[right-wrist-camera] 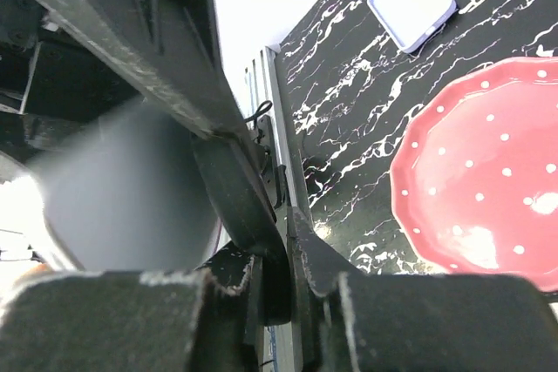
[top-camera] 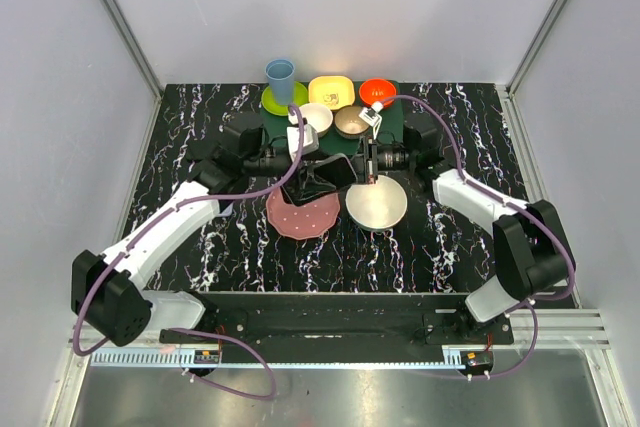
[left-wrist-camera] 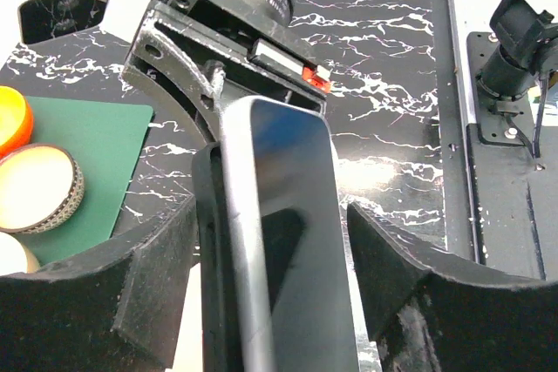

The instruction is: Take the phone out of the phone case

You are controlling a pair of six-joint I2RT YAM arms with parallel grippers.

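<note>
A dark-screened phone (left-wrist-camera: pixel 305 189) with a silver edge stands upright between my two grippers. Along one side of it shows a black case (left-wrist-camera: pixel 212 215), and the silver edge stands clear of that case. My left gripper has one finger on each side of phone and case; firm contact cannot be made out. From the other end my right gripper is shut on a black strip of the case (right-wrist-camera: pixel 253 224). A blurred grey face, probably the phone (right-wrist-camera: pixel 131 189), fills the left of the right wrist view. From above, the phone (top-camera: pixel 333 171) hangs tilted, partly covered by the grippers.
Below lie a pink plate (top-camera: pixel 303 219) and a white plate (top-camera: pixel 377 205). Bowls, including an orange bowl (top-camera: pixel 377 91), and a blue cup (top-camera: pixel 281 81) stand at the back. An empty lavender phone (right-wrist-camera: pixel 412 3) case rests on the dark table.
</note>
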